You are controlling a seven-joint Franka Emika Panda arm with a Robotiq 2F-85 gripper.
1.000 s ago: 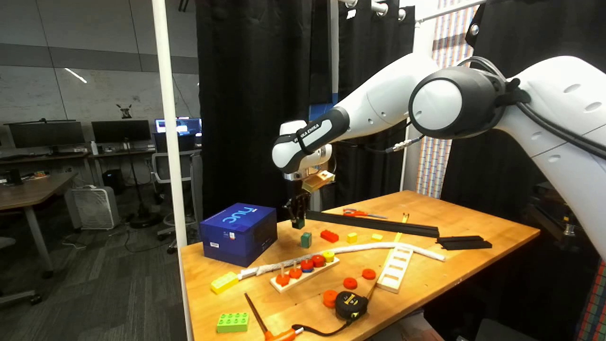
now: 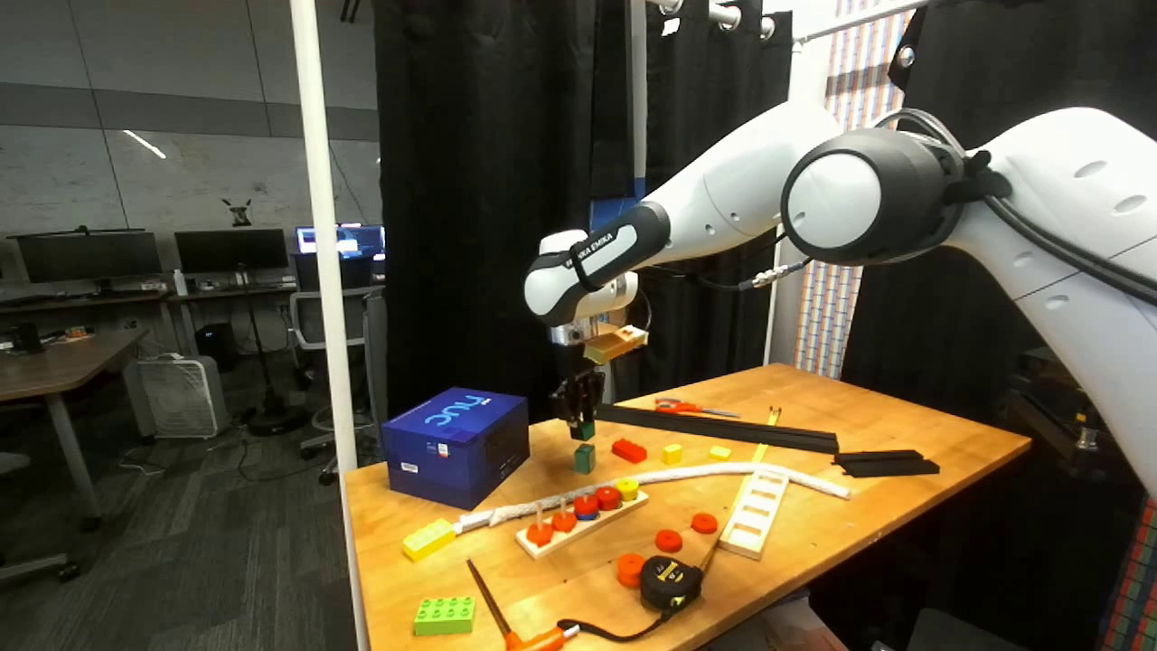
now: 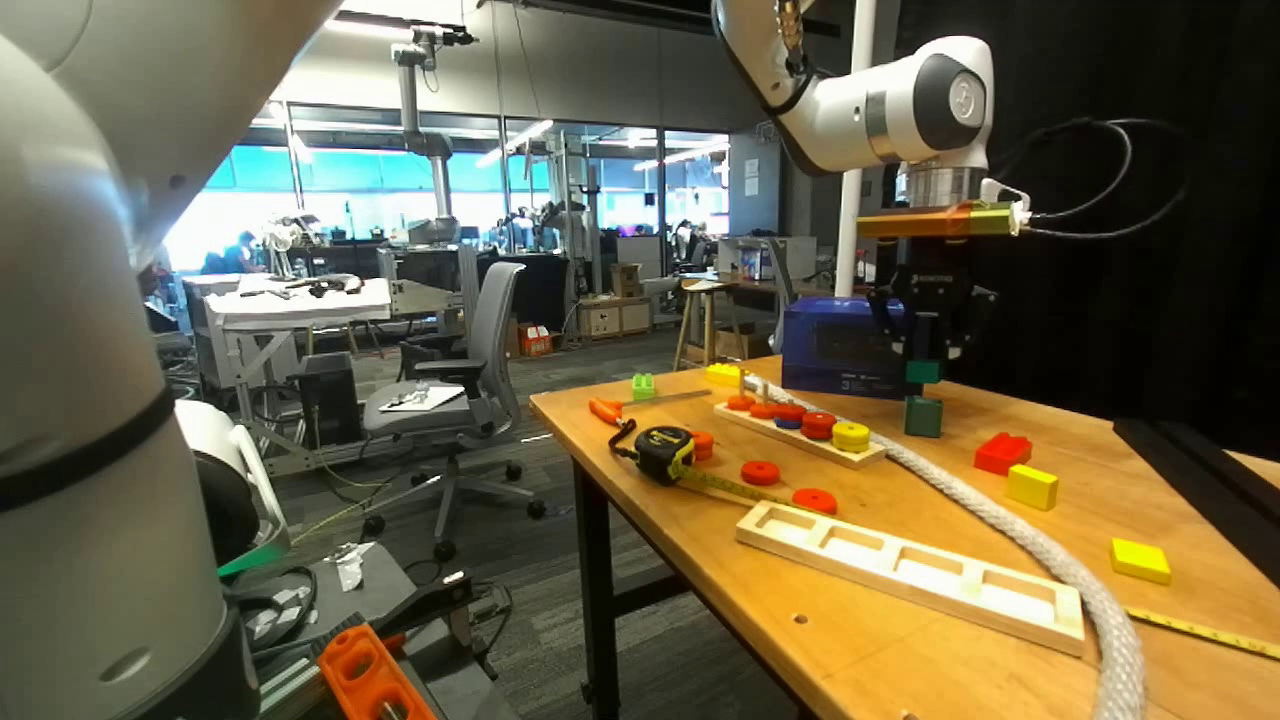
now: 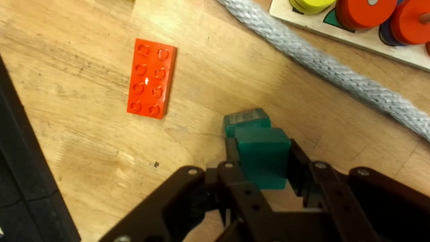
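Note:
Between the fingers of my gripper is a green block [image 4: 262, 157], and the fingers are shut on it. A second green block [image 4: 246, 119] stands on the table, partly hidden behind the held one in the wrist view. In exterior view 1 the held block [image 2: 583, 429] is just above the standing block [image 2: 585, 459]. Exterior view 2 likewise has the held block [image 3: 923, 371] over the standing block [image 3: 923, 416], slightly offset. Whether the two touch, I cannot tell.
A red brick [image 4: 152, 78] lies near the blocks, with a grey rope [image 4: 322, 68] across from it. The blue box [image 2: 456, 447] stands close on one side, long black bars [image 2: 716, 428] behind. A peg board with rings [image 3: 801, 434] lies beyond the rope.
My gripper has moved slightly right in exterior view 1, carrying the held green block closer over the standing one. The standing block has not moved.

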